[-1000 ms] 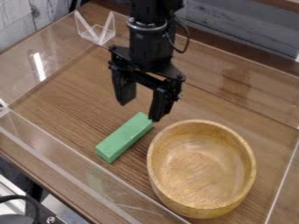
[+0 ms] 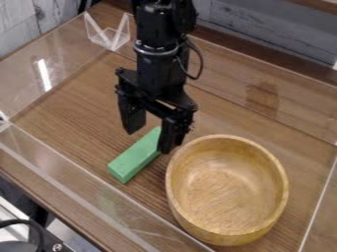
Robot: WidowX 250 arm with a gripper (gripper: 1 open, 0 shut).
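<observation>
The black robot arm reaches down from the top of the view to its gripper [image 2: 154, 114], which stands open above and just behind a green rectangular block [image 2: 134, 157]. The block lies flat on the wooden table, left of a large round tan bowl [image 2: 227, 192]. Nothing shows held in the gripper.
The wooden table [image 2: 73, 108] is mostly clear to the left and at the back right. A dark cable or object sits at the lower left corner. A pale wall or ledge borders the top right.
The gripper has moved left and toward the front of the table, closer over the green block. The block and bowl have not visibly moved.
</observation>
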